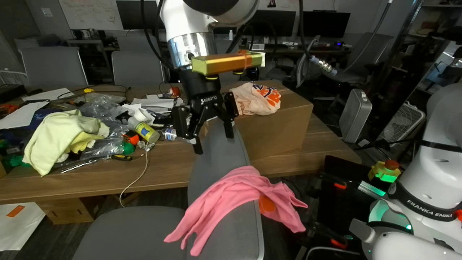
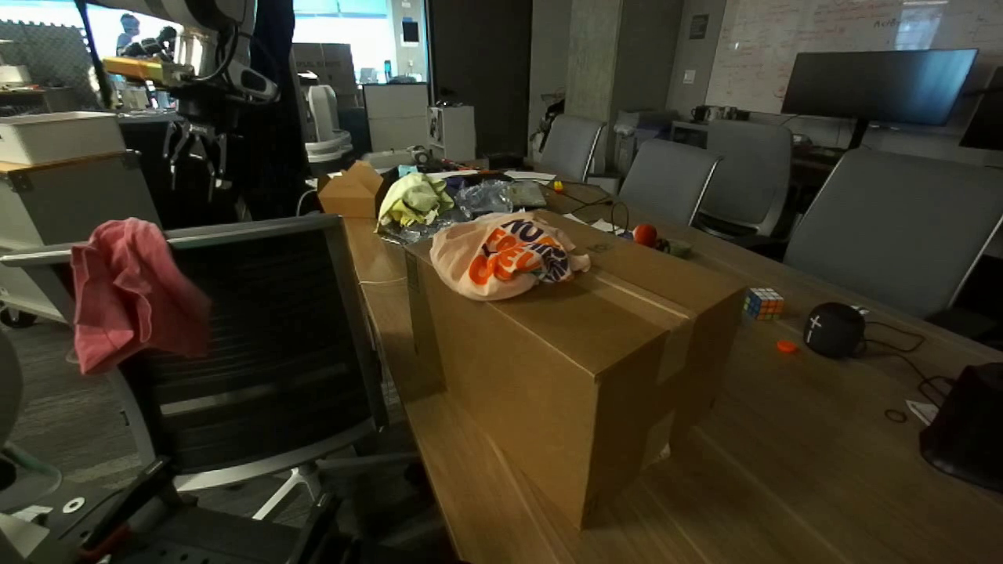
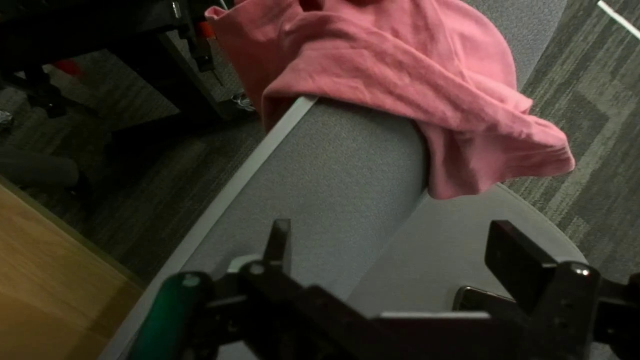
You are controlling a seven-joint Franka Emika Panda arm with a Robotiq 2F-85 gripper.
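Note:
A pink cloth [image 1: 234, 190] is draped over the backrest of a grey office chair [image 1: 132, 234], hanging down on both sides. My gripper [image 1: 214, 141] stands open above the chair, with nothing between its fingers. In the wrist view the cloth [image 3: 384, 72] lies beyond the fingertips and apart from them, and the bare part of the backrest [image 3: 312, 174] shows between. Exterior view 2 has the gripper [image 2: 196, 180] at the upper left, higher than the cloth [image 2: 136, 296] and clear of it.
On the table, a large cardboard box [image 1: 277, 130] carries a pale printed cloth [image 1: 256, 99]. A yellow-green cloth [image 1: 60, 134] and several cluttered items cover the table's left. Another white arm [image 1: 437, 173] stands at the right.

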